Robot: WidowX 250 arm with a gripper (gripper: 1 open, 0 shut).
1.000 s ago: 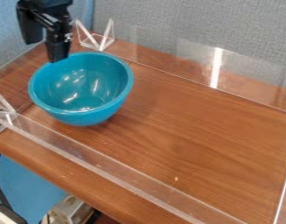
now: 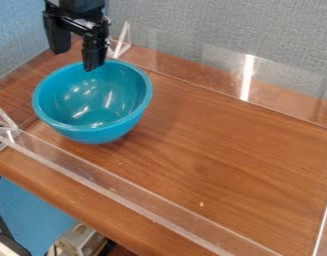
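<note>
A large turquoise bowl (image 2: 94, 110) sits at the left part of the wooden table, empty as far as I can see. My black gripper (image 2: 78, 57) hangs just above and behind the bowl's back rim, fingers pointing down and apart, open, with nothing visible between them.
Low clear plastic walls (image 2: 249, 75) edge the table, with clear plastic braces at the left corners. The middle and right of the tabletop are bare. Below the left front edge are a blue surface and some metal hardware.
My gripper has shifted to the right over the past second, toward the bowl's back rim. The bowl stays in place.
</note>
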